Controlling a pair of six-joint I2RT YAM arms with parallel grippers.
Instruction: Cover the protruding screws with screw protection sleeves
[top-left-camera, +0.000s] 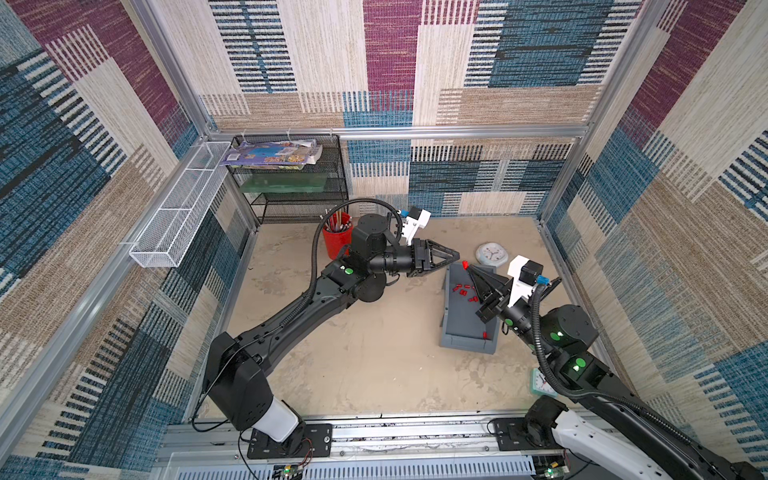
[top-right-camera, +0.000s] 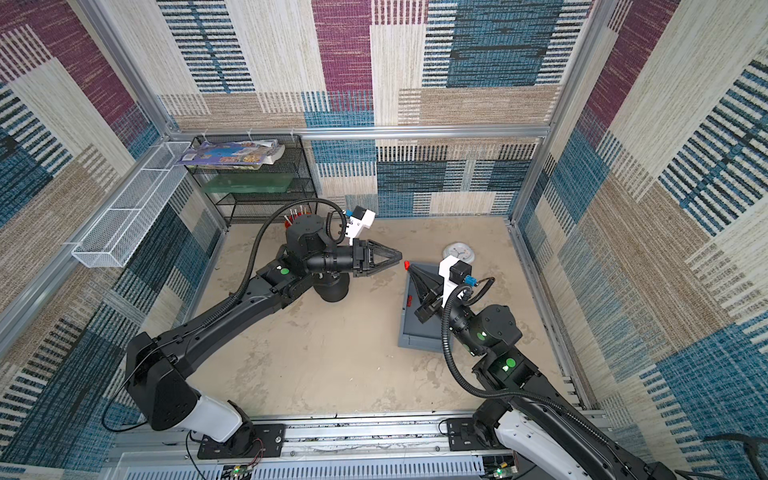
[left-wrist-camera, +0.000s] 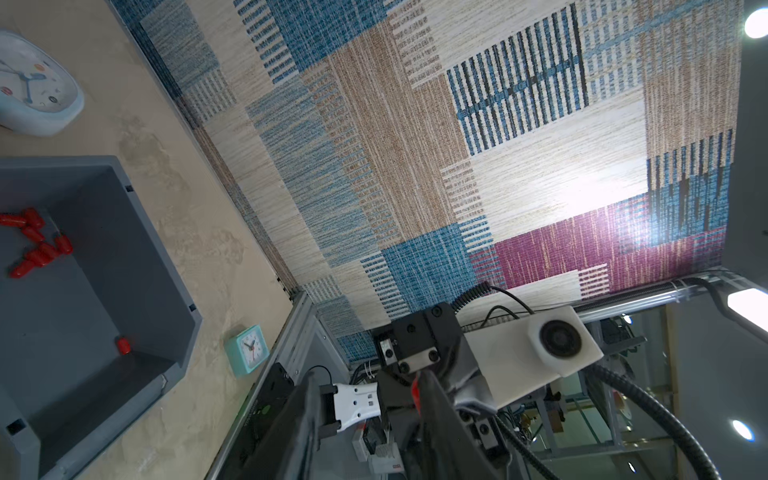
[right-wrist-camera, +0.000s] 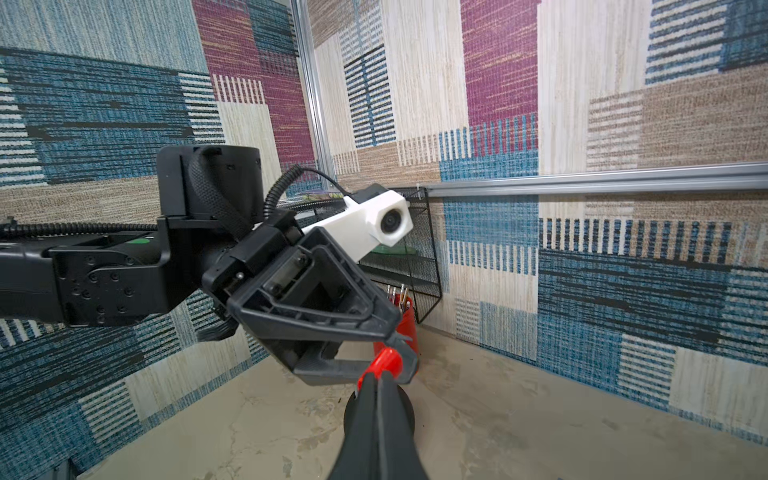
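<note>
A red sleeve (right-wrist-camera: 382, 364) sits at the tip of my right gripper (top-left-camera: 470, 271), whose fingers are shut on it. It also shows as a small red sleeve (top-right-camera: 406, 265) between the two arms. My left gripper (top-left-camera: 458, 255) is part open, its tips close to the sleeve but with no visible hold on it. Several red sleeves (left-wrist-camera: 36, 254) lie in the grey bin (left-wrist-camera: 156, 264), and a single sleeve (left-wrist-camera: 123, 345) lies apart near one end. A dark round object (top-left-camera: 369, 287) stands partly hidden under the left arm. No screws can be made out.
A white clock (top-left-camera: 491, 254) lies behind the bin and a teal clock (left-wrist-camera: 246, 349) near the front right. At the back left are a red pen cup (top-left-camera: 337, 242) and a black wire rack (top-left-camera: 336, 160). The table's middle front is clear.
</note>
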